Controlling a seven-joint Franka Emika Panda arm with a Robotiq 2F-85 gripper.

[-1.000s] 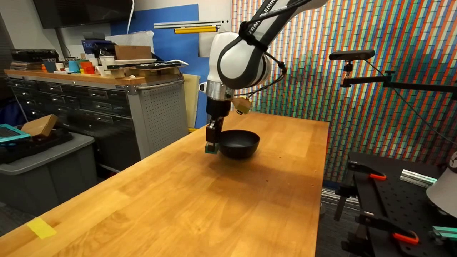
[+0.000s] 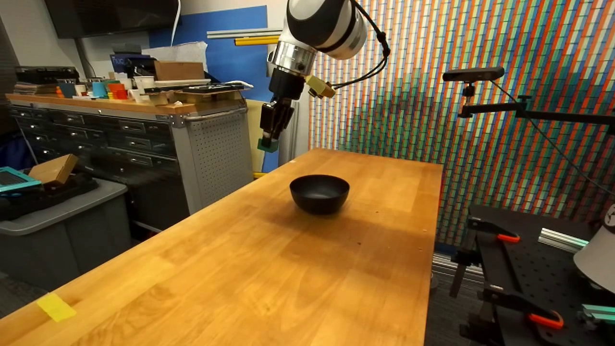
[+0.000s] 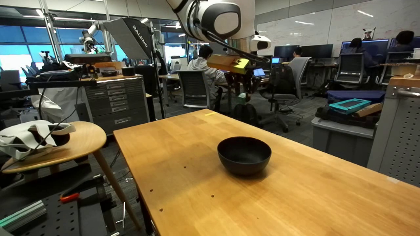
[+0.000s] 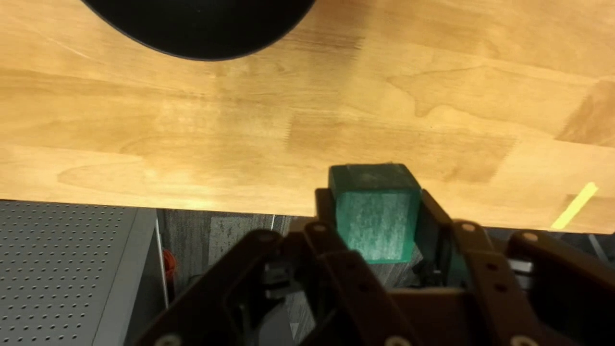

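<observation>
Between the fingers of my gripper is a green block [image 4: 377, 225], and the fingers are shut on its two sides. In exterior view 1 the block [image 2: 267, 144] hangs at the fingertips, high above the table's left edge. A black bowl [image 2: 320, 195] stands upright on the wooden table [image 2: 259, 277]. My gripper is up and to the left of the bowl there, well apart from it. From the wrist, part of the bowl [image 4: 204, 26] shows at the top, and the inside that exterior view 2 shows of the bowl [image 3: 244, 151] looks empty.
A yellow tape strip [image 2: 56, 306] marks the near left of the tabletop. Around the bowl the table is clear. Beyond the table's edge stand a grey perforated cabinet [image 2: 216, 155] and a grey bin [image 2: 69, 225].
The gripper has risen from just above the table beside the bowl, shifting slightly left and tilting. The green block has come up with it; the bowl has not moved.
</observation>
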